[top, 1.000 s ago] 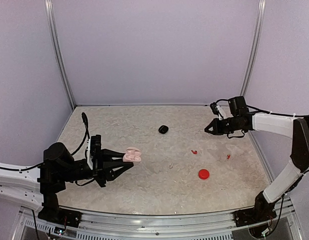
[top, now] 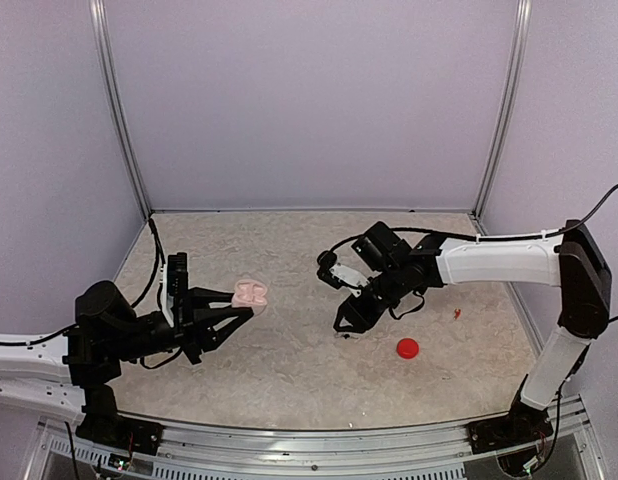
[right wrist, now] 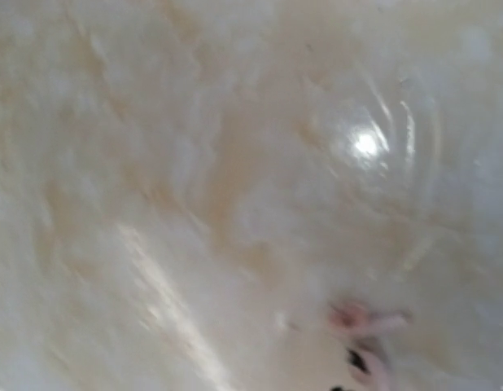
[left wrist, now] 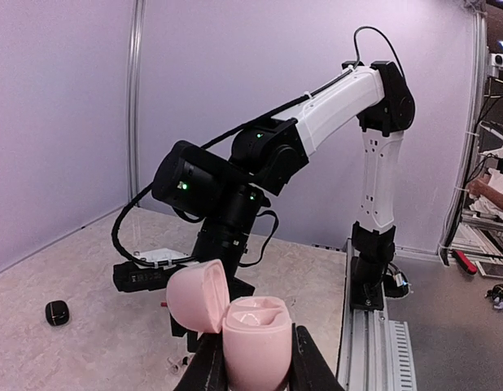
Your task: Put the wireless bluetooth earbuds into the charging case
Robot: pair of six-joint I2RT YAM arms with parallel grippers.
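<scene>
A pink charging case point(top: 250, 295) with its lid raised is held by my left gripper, shut on it, at the left of the top view. My right gripper point(top: 346, 322) hangs low over the middle of the table, pointing down; whether it is open is hard to see. In the right wrist view small pink earbud-like pieces point(right wrist: 365, 342) lie blurred on the table at the lower right, one with a dark mark.
A red round lid point(top: 407, 348) lies right of my right gripper, and a small red piece point(top: 457, 314) farther right. A black case point(left wrist: 57, 312) sits on the table point(top: 219, 380). The table's left part is clear.
My right arm has swung from the back right toward the middle of the table and lowered. My left gripper with the case has shifted slightly left.
</scene>
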